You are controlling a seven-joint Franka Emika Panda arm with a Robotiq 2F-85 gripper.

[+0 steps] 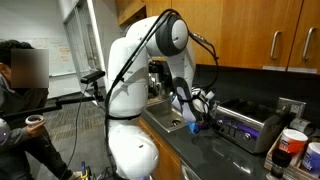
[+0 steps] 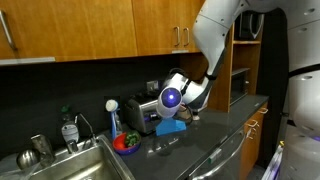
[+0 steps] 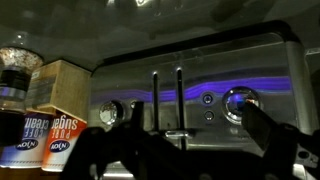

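Observation:
Below the wrist camera, a silver toaster (image 3: pixel 185 90) fills the middle of the view, with two vertical slots, a lever and a round knob (image 3: pixel 240 101) on its front. My gripper stands open in front of it, its dark fingers (image 3: pixel 143 143) apart near the bottom edge with nothing seen between them. In exterior view 1 the toaster (image 1: pixel 236 128) sits on the counter against the back wall, with the arm's end close to its left side. Whether a finger touches the toaster cannot be made out.
Cans (image 3: pixel 62 140), a wooden box (image 3: pixel 68 88) and a dark-capped jar (image 3: pixel 14 85) stand beside the toaster. A blue-rimmed bowl with green contents (image 2: pixel 127 142) is between toaster and sink (image 2: pixel 85 163). The front counter (image 1: pixel 205 155) is largely clear.

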